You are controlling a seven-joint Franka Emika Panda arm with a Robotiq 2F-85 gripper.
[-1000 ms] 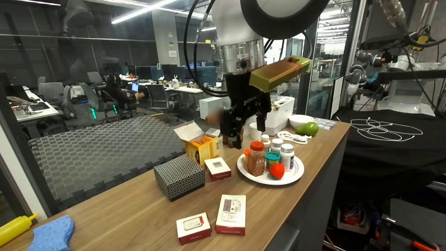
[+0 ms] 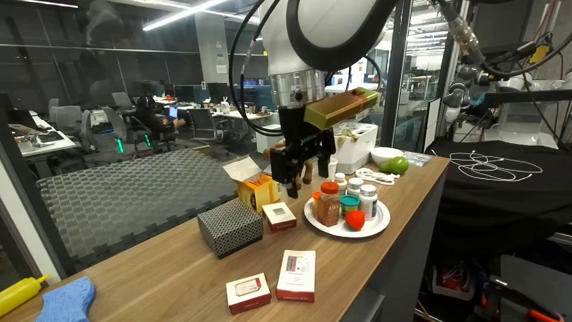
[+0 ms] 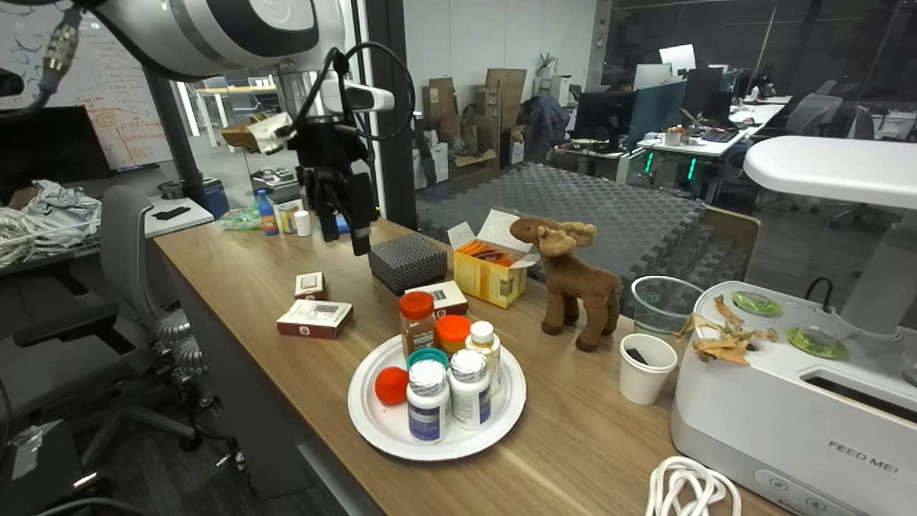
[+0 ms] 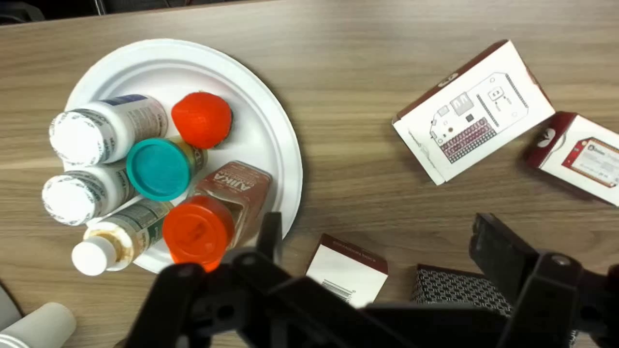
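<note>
Wide open and empty, my gripper hangs above the table; exterior view 1 also shows the gripper (image 2: 308, 181) well clear of everything below. In the wrist view a white plate (image 4: 284, 168) lies to the left of the fingers. It carries a red-capped spice bottle (image 4: 241, 191), a teal-lidded jar (image 4: 157, 168), a red ball-like item (image 4: 203, 120) and several white-capped bottles. A small white-and-maroon box (image 4: 346, 269) lies below the gap between the fingers. Two more such boxes, a larger one (image 4: 476, 110) and a smaller one (image 4: 586, 156), lie at the right.
A black patterned box (image 2: 230, 228) and an open yellow carton (image 2: 257, 190) stand near the back edge. Exterior view 2 shows a toy moose (image 3: 580, 288), a paper cup (image 3: 646, 370) and a white appliance (image 3: 774, 404) past the plate. Bare wood separates the plate from the front boxes.
In exterior view 1 my gripper has shifted left and slightly downward, away from the plate's side towards the boxes. It remains open, and the objects on the table have stayed put.
</note>
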